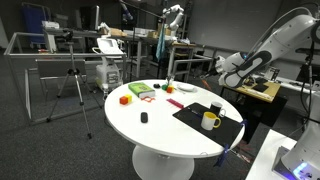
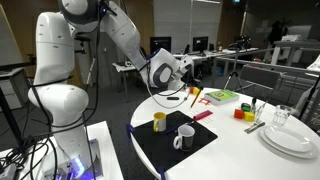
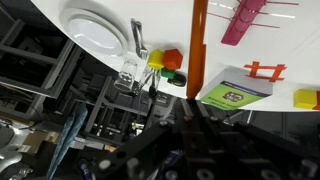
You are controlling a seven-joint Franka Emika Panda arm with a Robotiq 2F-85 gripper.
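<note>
An orange stick-like object (image 2: 196, 97) hangs from my gripper (image 2: 190, 82), which is shut on it above the white round table (image 1: 135, 128). The same orange piece (image 3: 199, 45) runs down from the top of the wrist view; the fingers are hard to make out there. In exterior view 1 the gripper (image 1: 210, 75) is over the table's far right side. A yellow mug (image 2: 159, 122) and a white mug (image 2: 184, 139) stand at the black mat (image 2: 204, 133), apart from the gripper.
A green box (image 3: 236, 92), red and yellow blocks (image 3: 172, 59) and a white plate (image 3: 94, 32) lie on the table. The same white plate shows in exterior view 2. A small dark object (image 1: 144, 117) sits near the front left, with bare tabletop around it.
</note>
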